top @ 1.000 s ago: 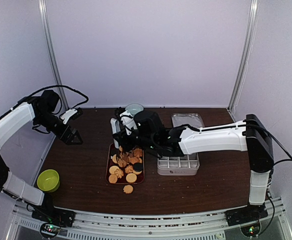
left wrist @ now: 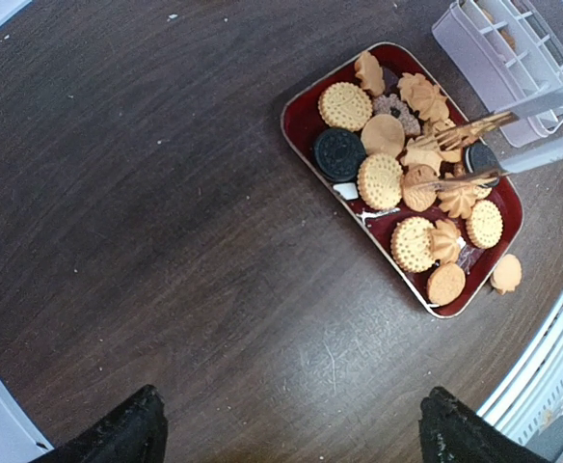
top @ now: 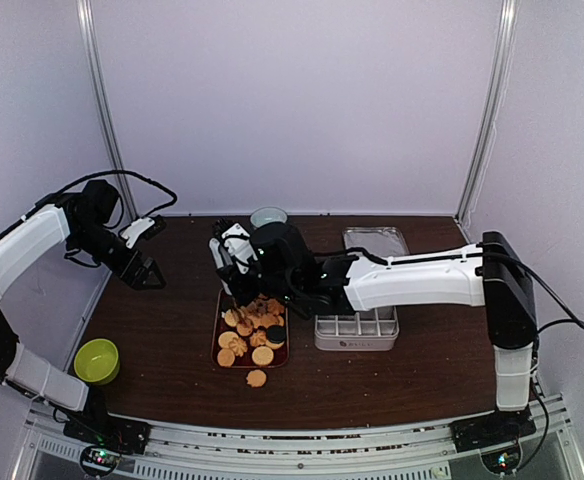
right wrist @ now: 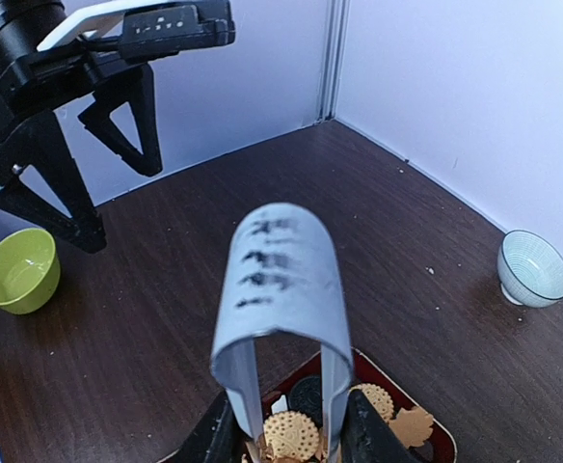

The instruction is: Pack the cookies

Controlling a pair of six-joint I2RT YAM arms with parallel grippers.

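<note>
A red tray point(left wrist: 341, 217) holds round sandwich cookies point(left wrist: 381, 180), dark ones point(left wrist: 338, 154) and flower-shaped ones. One cookie point(top: 256, 378) lies outside it. My right gripper point(top: 230, 270) is over the tray, shut on tongs point(right wrist: 277, 275), whose pale arms reach down among the cookies; whether the tips grip a cookie I cannot tell. A grey compartment box point(top: 356, 334) stands right of the tray, with cookies inside in the left wrist view. My left gripper hangs open and empty at the left, above the table.
A green bowl point(top: 96, 361) sits at the front left, a pale bowl point(right wrist: 533, 270) at the back. A clear lid point(top: 374, 240) lies behind the box, partly hidden by my right arm. The table's left middle is clear.
My right gripper with the tongs has moved slightly left over the tray. The left arm is unmoved.
</note>
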